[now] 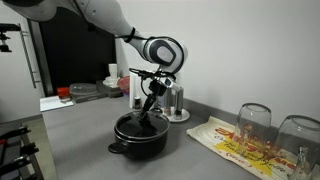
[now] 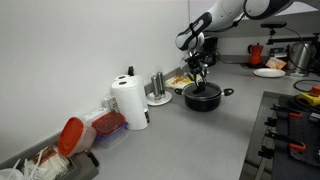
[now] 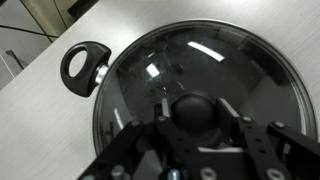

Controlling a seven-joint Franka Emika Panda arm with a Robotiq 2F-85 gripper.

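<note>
A black pot (image 1: 140, 148) stands on the grey table, with a dark glass lid (image 3: 180, 65) over its top. The lid's round black knob (image 3: 194, 118) lies between the fingers of my gripper, which is shut on it. In exterior view 1 the arm reaches down from above, the gripper (image 1: 147, 112) at the lid's centre. One pot handle (image 3: 82, 68) sticks out at the upper left of the wrist view. Exterior view 2 shows the pot (image 2: 203, 100) with the lid on or very close to its rim; any small gap cannot be made out.
Two glass jars (image 1: 254, 124) stand right on a yellow printed sheet (image 1: 222, 138). Metal canisters (image 1: 176, 100) are behind the pot. A paper-towel roll (image 2: 129, 104) and a red cup (image 2: 75, 135) lie farther along the wall. Table in front of the pot is bare.
</note>
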